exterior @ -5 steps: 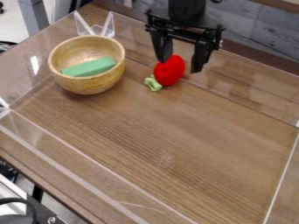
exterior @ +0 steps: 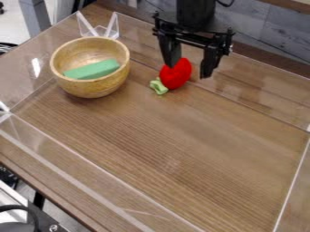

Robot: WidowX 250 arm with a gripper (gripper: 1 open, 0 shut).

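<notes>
My gripper [exterior: 188,58] is a black assembly at the top centre, its fingers open, hanging over a red object [exterior: 176,74] with a small light green part at its lower left. The gripper partly covers the red object's top; whether they touch I cannot tell. A tan bowl [exterior: 87,87] at the left holds a mint green oblong piece.
A white wire-like item [exterior: 100,27] stands behind the bowl. A grey wall runs along the back. The wooden table [exterior: 169,163] is clear in the front and on the right.
The gripper has shifted slightly down over the red object; little else differs.
</notes>
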